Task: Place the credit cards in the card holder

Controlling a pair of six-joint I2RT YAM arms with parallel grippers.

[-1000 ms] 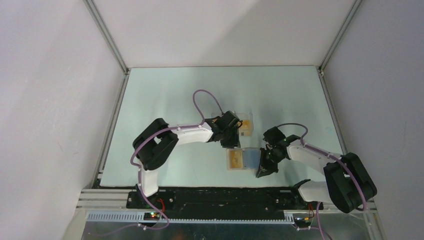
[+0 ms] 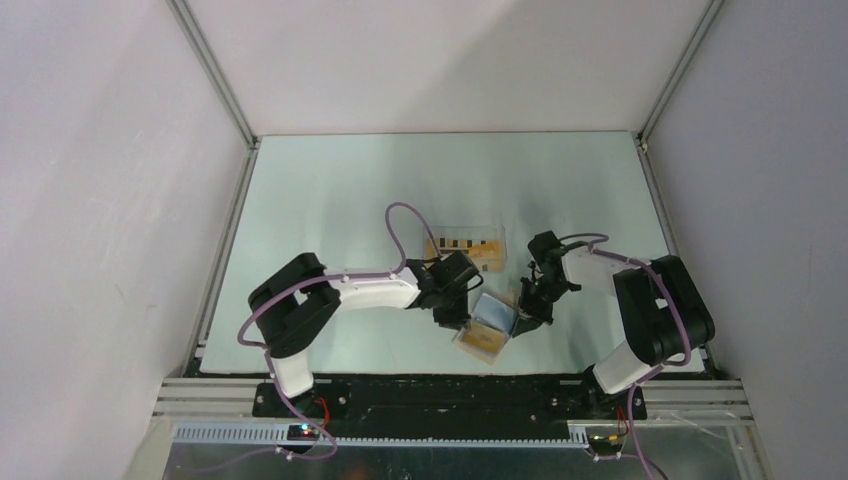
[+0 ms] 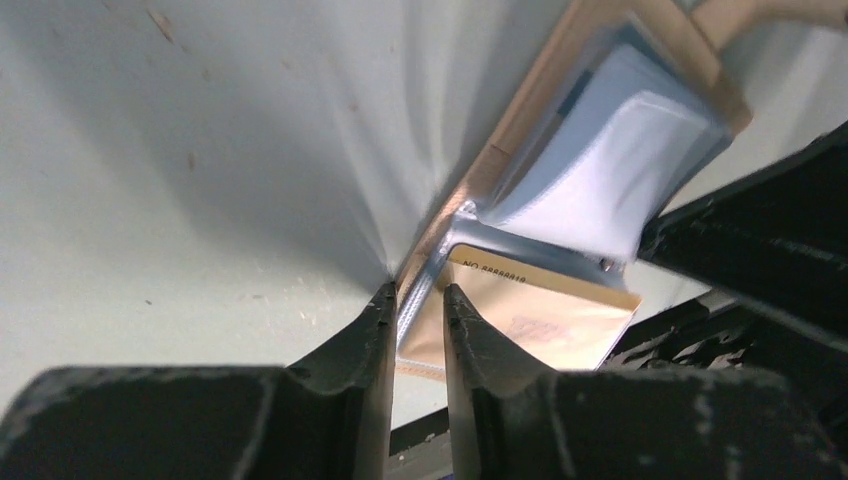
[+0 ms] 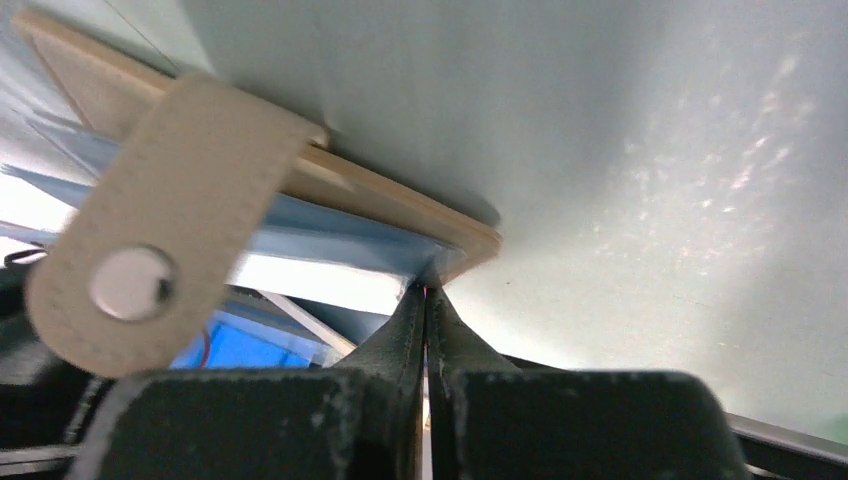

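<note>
The open card holder [image 2: 492,312] is tilted askew near the table's front. In the left wrist view, a gold card [image 3: 530,315] sits in its lower pocket, beside clear sleeves [image 3: 610,170]. My left gripper has its fingertips a little apart at the holder's edge; whether the edge is between them is unclear. My right gripper is shut at the holder's other edge, where the tan strap with a snap [image 4: 200,180] shows. Nothing clear shows between its fingers.
A clear box [image 2: 465,240] with gold cards stands behind the holder. The table's front edge lies close below; the left and back table areas are clear.
Both arms have shifted, the left toward the front and the right toward the back, and the card holder has turned counterclockwise between them.
</note>
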